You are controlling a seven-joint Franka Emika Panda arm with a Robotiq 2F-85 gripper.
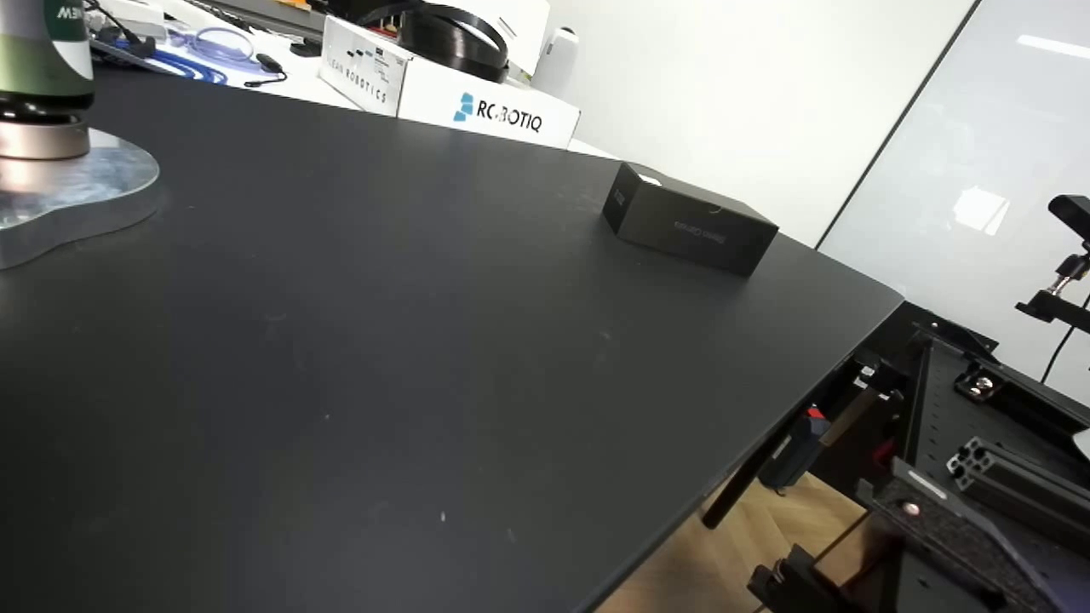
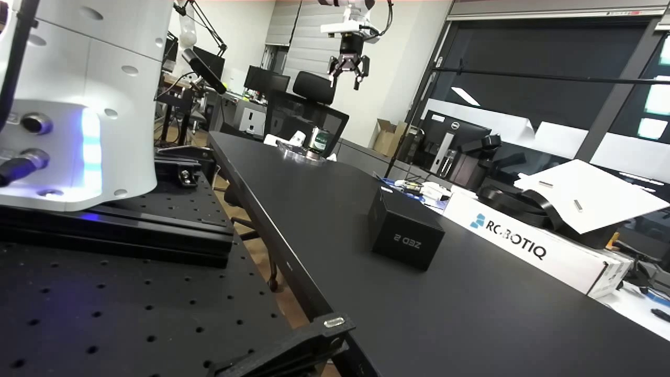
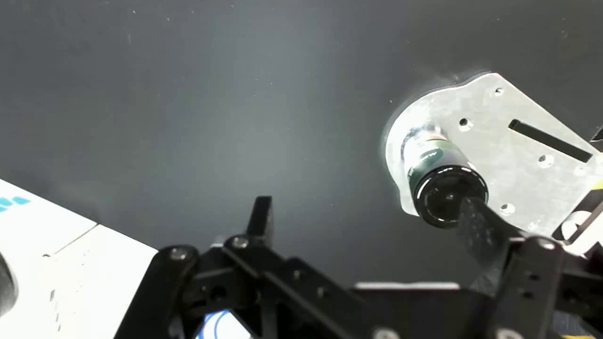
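High above the table's far end in exterior view 2, my gripper (image 2: 349,80) hangs open, its fingers spread and nothing between them. A green-labelled bottle or can (image 3: 438,155) with a black end stands on a silver metal plate (image 3: 497,135); in the wrist view it lies beyond the right finger, which overlaps its edge. Only part of that bottle (image 1: 43,51) shows at the left edge of exterior view 1. The ZED 2 box (image 2: 405,229), black and closed, rests on the black table (image 2: 502,295), well away from my gripper.
A white Robotiq box (image 1: 480,107) with black rolled material on top lines the table's side. Blue cables (image 1: 194,66) lie near it. The middle of the table (image 1: 409,327) is bare. A white robot base (image 2: 81,107) stands beside the table edge.
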